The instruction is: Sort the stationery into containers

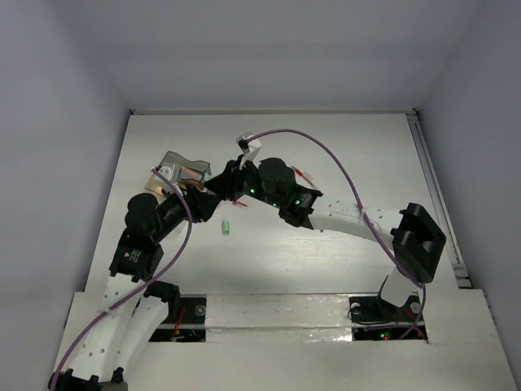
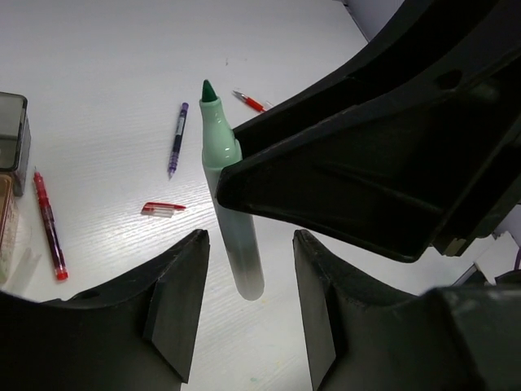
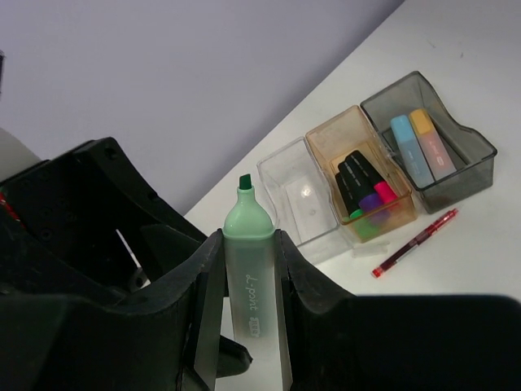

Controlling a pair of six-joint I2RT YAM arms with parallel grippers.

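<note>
An uncapped green highlighter [image 3: 250, 285] stands upright between the fingers of my right gripper, which touch it on both sides. The left wrist view shows the same highlighter [image 2: 238, 236], dark tip up. My left gripper is open, its fingers apart on either side of the highlighter's lower end, with gaps visible. A clear box [image 3: 285, 175] is empty. In the amber box [image 3: 326, 134] lie several black-capped markers [image 3: 362, 183]. The grey box [image 3: 484, 175] holds a blue highlighter [image 3: 413, 151] and an orange-pink one [image 3: 433, 142].
A red pen [image 3: 415, 242] lies beside the boxes. On the table are a purple pen [image 2: 177, 138], a red cap [image 2: 163, 208], another red pen [image 2: 248, 101] and a green cap [image 1: 225, 228]. Both arms meet closely near the boxes; the table's front middle is clear.
</note>
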